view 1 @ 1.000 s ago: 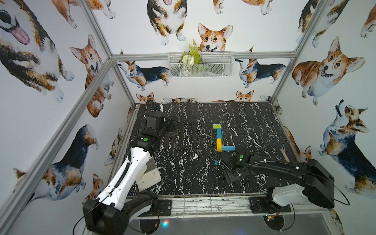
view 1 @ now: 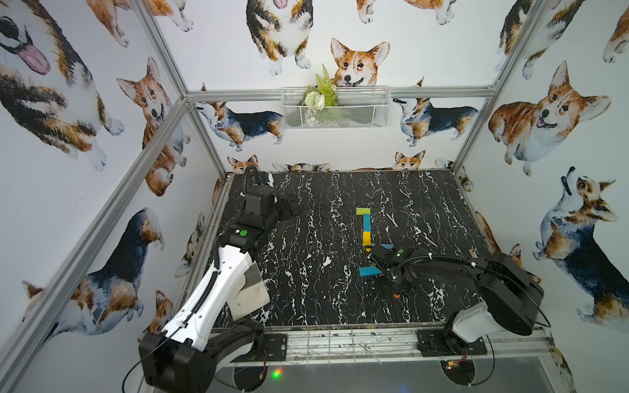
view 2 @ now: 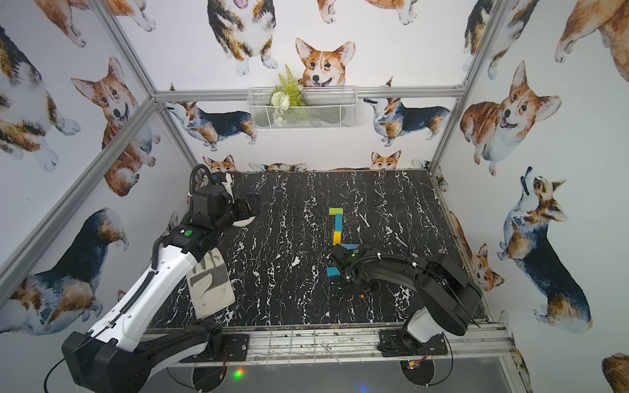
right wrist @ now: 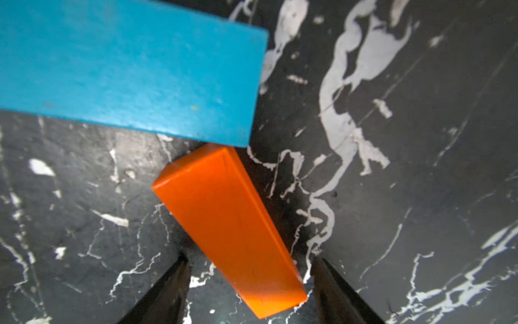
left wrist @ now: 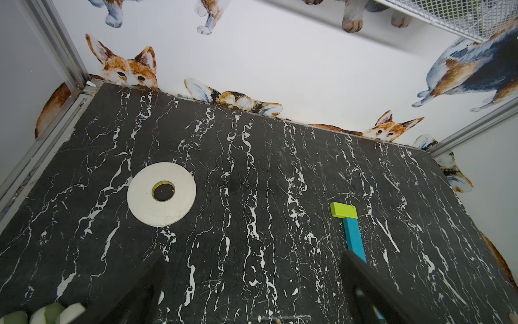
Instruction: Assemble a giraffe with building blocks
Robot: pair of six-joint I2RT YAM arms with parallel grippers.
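On the dark marbled table, a lime block, a blue block and a yellow block form an upright line. A second blue block extends right from its lower end, partly covered by my right arm. Nearer the front lies another blue block. An orange block rests at an angle close to that block's corner. My right gripper is low over the orange block, fingers apart on either side with gaps showing. Over the table's left part, my left gripper is open and empty.
A white tape roll lies flat at the table's back left. Pale flat pieces sit beside the left arm. A wire basket hangs on the back wall. The back right of the table is free.
My right gripper has swung round and come down around the orange block, uncovering more of the front blue block while covering part of the second blue block. The left arm is still.
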